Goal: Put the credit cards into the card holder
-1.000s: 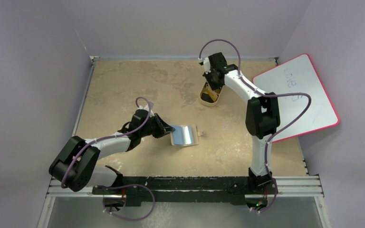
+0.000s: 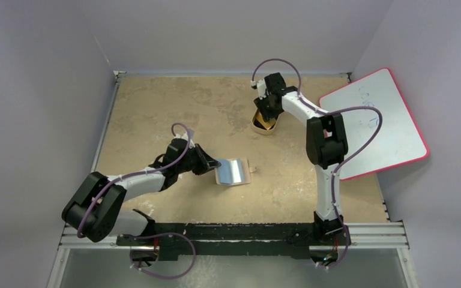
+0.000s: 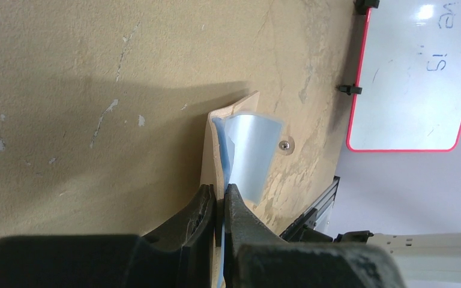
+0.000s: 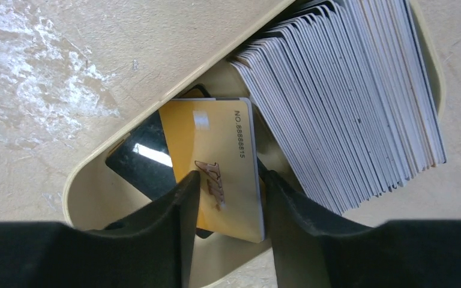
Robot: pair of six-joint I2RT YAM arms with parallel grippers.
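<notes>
My left gripper is shut on the edge of the card holder [image 3: 252,144], whose clear blue sleeves hang open, seen from above at the table's centre [image 2: 230,171]. My right gripper reaches down into a cream box [image 4: 83,186] at the back, its part open fingers around the lower part of a gold card [image 4: 219,144]; whether they grip it is unclear. Dark cards [image 4: 138,150] lie beneath the gold one, and a dense row of cards [image 4: 336,90] stands beside them in the box.
A whiteboard [image 2: 372,132] with a red rim covers the right of the table. The left and back-left of the table [image 2: 174,102] are clear. Grey walls enclose the workspace.
My right arm has shifted slightly left and towards the front, with its gripper lower over the box. The gold card looks shifted. The left gripper and holder are unchanged.
</notes>
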